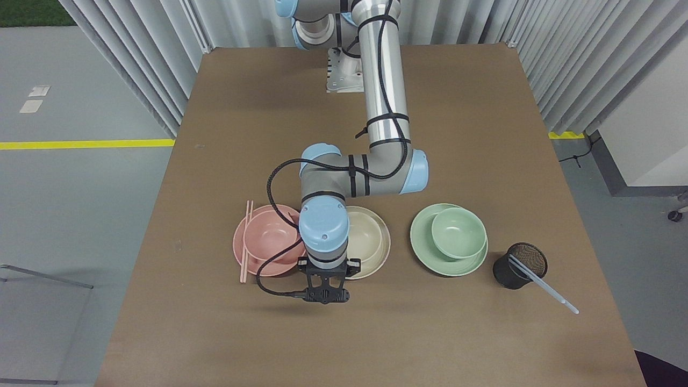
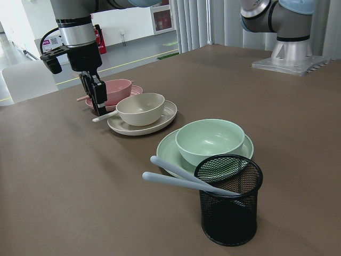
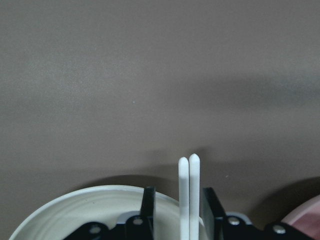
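My gripper is low over the cream plate point(image 3: 75, 210), open, with a pair of white chopsticks point(image 3: 194, 185) lying between its two black fingers. In the left view the gripper point(image 2: 98, 104) reaches down at the cream set, beside the cream bowl point(image 2: 140, 112), with the chopsticks' tips point(image 2: 98, 118) sticking out near it. In the front view the cream bowl point(image 1: 362, 235) and plate are partly hidden by my wrist, and the gripper's fingers are hidden beneath it.
A pink bowl point(image 1: 271, 235) on a plate with pink chopsticks point(image 1: 246, 245) is at the left. A green bowl point(image 1: 459, 233) and plate stand right. A black mesh cup point(image 1: 509, 274) holds pale chopsticks point(image 1: 551, 290). The table front point(image 1: 361, 342) is clear.
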